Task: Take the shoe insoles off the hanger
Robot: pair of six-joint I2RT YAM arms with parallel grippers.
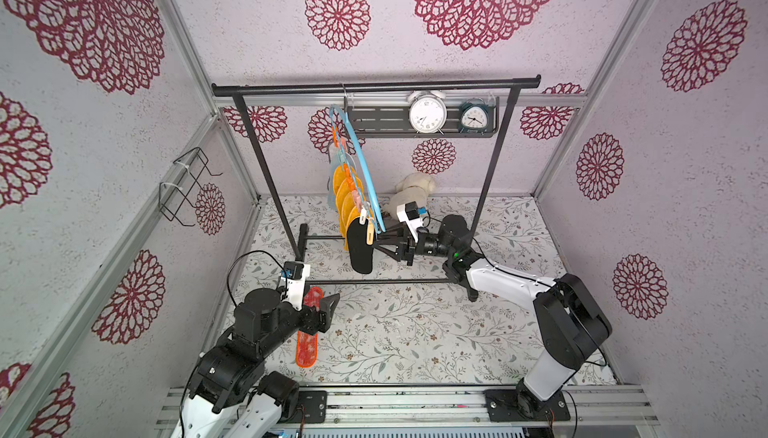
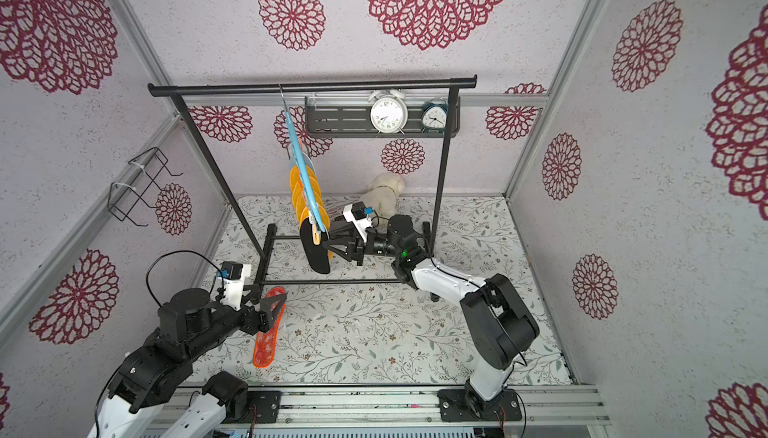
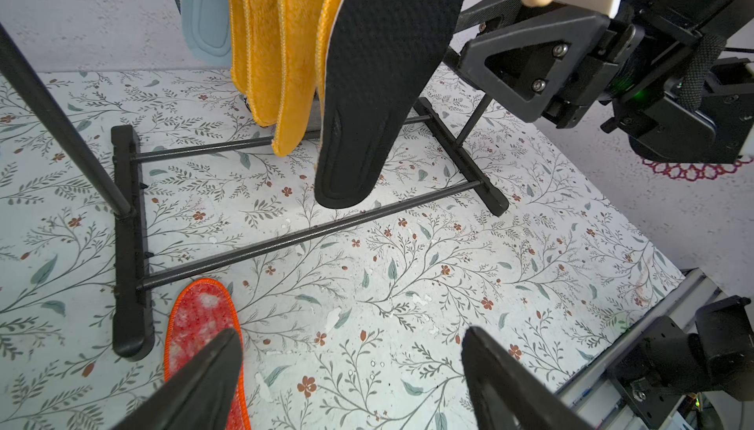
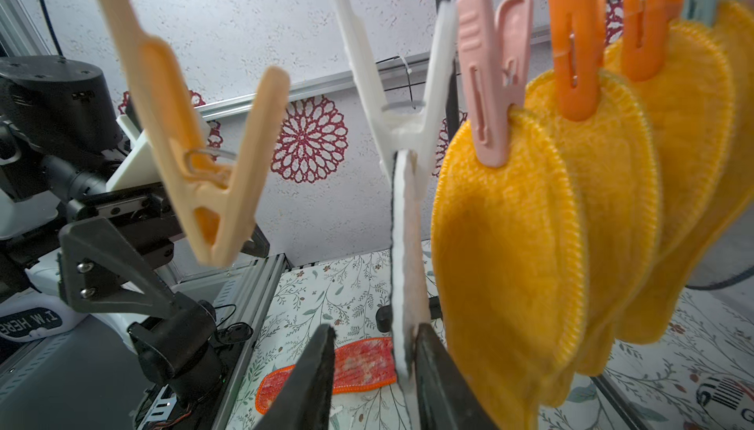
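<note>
A blue hanger (image 1: 361, 162) hangs from the rack, its clips bearing yellow insoles (image 4: 510, 249), a black one and a grey-blue one (image 3: 205, 10). The black insole (image 1: 361, 252) is nearest the front. In the right wrist view it shows edge-on, its pale side (image 4: 408, 249) under a white clip (image 4: 400, 119). My right gripper is part open around that insole, which lies close to one finger, with a gap to the other. A beige clip (image 4: 204, 186) beside it is empty. My left gripper stands open and empty near a red insole (image 1: 306, 350) on the table.
The black rack (image 1: 376, 86) frames the workspace, with its lower bar (image 3: 314, 243) crossing above the table. Two clocks (image 1: 428, 114) sit on a back shelf, and a plush toy (image 1: 413, 190) is behind the insoles. The front middle of the table is clear.
</note>
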